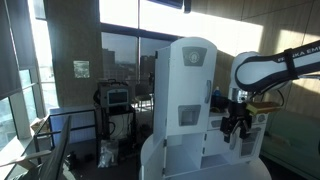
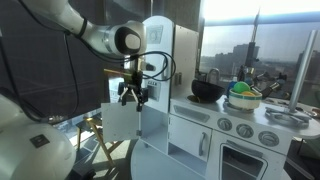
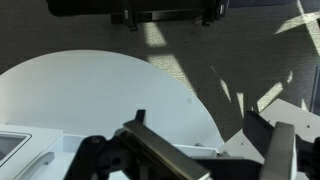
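My gripper hangs over the floor side of a white toy kitchen, and its fingers are spread apart with nothing between them. In exterior view 2 the gripper (image 2: 131, 95) is pointing down beside the tall toy fridge (image 2: 155, 45). Close below it is a white door panel (image 2: 122, 122) that appears swung out. From exterior view 1, the gripper (image 1: 237, 128) is in front of the kitchen's lower units, to the right of the fridge (image 1: 188, 95). The rounded white base (image 3: 105, 90) spreads beneath the hand in the wrist view.
On the counter stand a black pan (image 2: 207, 88) and a pot (image 2: 242, 101) with a green item in it. An oven door (image 2: 241, 160) and a cabinet door (image 2: 188, 135) face outward. Dark floor (image 3: 215, 65) lies clear beyond the base.
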